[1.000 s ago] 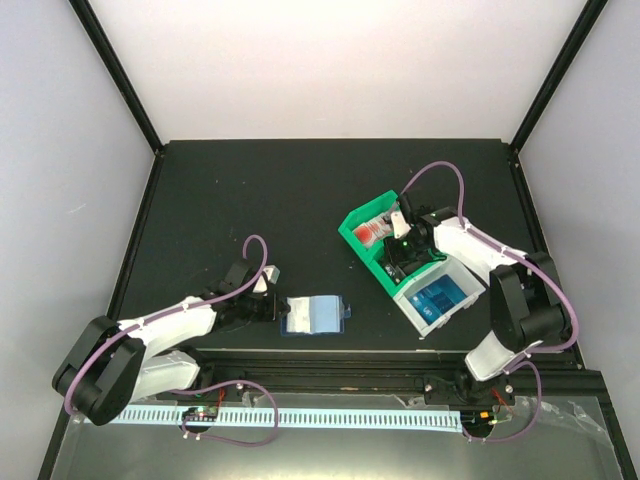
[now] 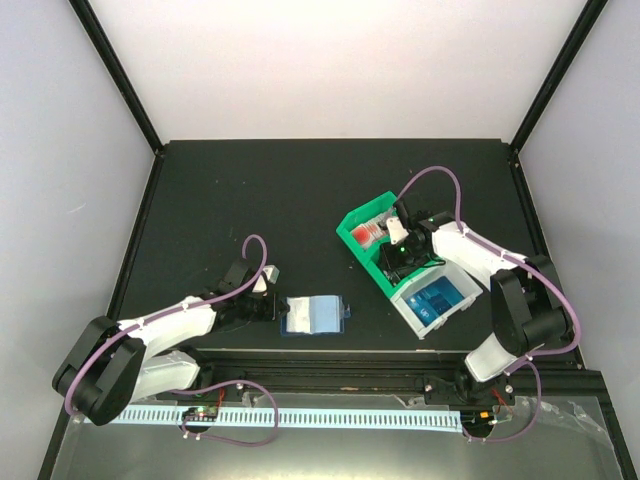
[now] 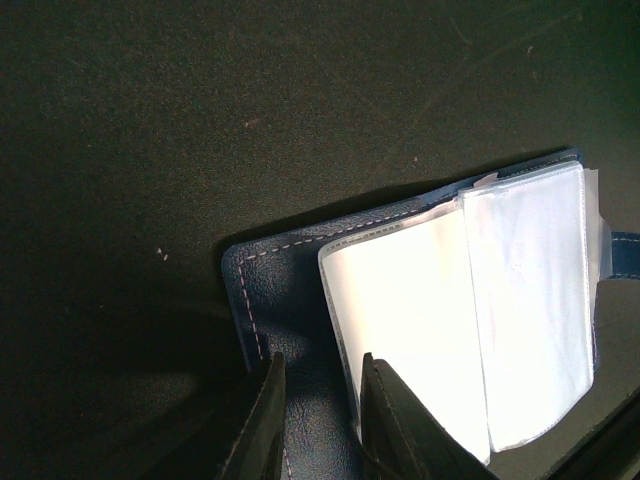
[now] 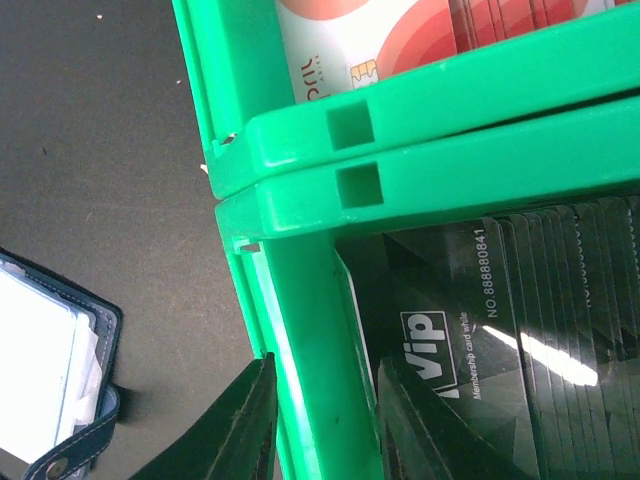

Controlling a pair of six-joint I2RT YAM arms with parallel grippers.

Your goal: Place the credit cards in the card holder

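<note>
The blue card holder (image 2: 316,314) lies opened out on the table, clear and white sleeves (image 3: 405,320) facing up. My left gripper is low over its left end; a gap with blue cover shows between the fingers, and whether they grip it cannot be told. Dark "Vip" cards (image 4: 440,320) stand leaning in a row in the green box's near compartment. My right gripper is part open over that compartment's left wall, one finger (image 4: 390,410) by the front card's edge. No card shows held between its fingers.
Another compartment of the green box (image 4: 450,110) holds red and white cards (image 4: 350,45). A white box (image 2: 412,315) with blue cards (image 2: 436,299) adjoins the green one. The table's left and back areas are clear.
The right gripper has shifted slightly left over the green box, and the boxes have moved slightly left. My left arm and the card holder look unchanged.
</note>
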